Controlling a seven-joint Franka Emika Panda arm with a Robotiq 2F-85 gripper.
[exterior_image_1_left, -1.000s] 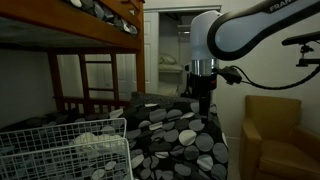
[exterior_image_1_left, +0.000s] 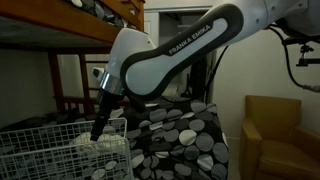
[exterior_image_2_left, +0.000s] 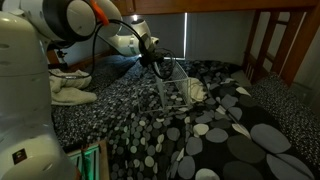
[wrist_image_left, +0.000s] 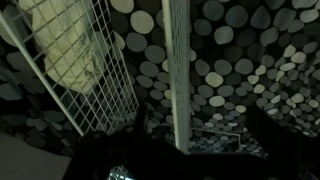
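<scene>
A white wire basket (exterior_image_1_left: 50, 152) stands on the dotted bedding, with a pale, crumpled cloth-like item (exterior_image_1_left: 88, 140) inside it. My gripper (exterior_image_1_left: 98, 128) points down over the basket's right end. From the other side, the gripper (exterior_image_2_left: 158, 68) shows small and dark over the basket (exterior_image_2_left: 172, 88). In the wrist view, my open gripper has dark fingers to either side of a pale basket wall (wrist_image_left: 178, 75) seen edge-on. I cannot tell whether that wall reaches up between them. The pale item (wrist_image_left: 68, 45) lies off to the left behind the mesh.
Dark bedding with grey dots (exterior_image_1_left: 185, 140) spreads right of the basket and is clear there. A wooden bunk frame (exterior_image_1_left: 60, 35) overhangs the left side. A tan armchair (exterior_image_1_left: 280, 140) stands at the right.
My gripper has travelled left and down, from above the bedding to the basket's right end. The basket and the pale item inside it have not visibly moved.
</scene>
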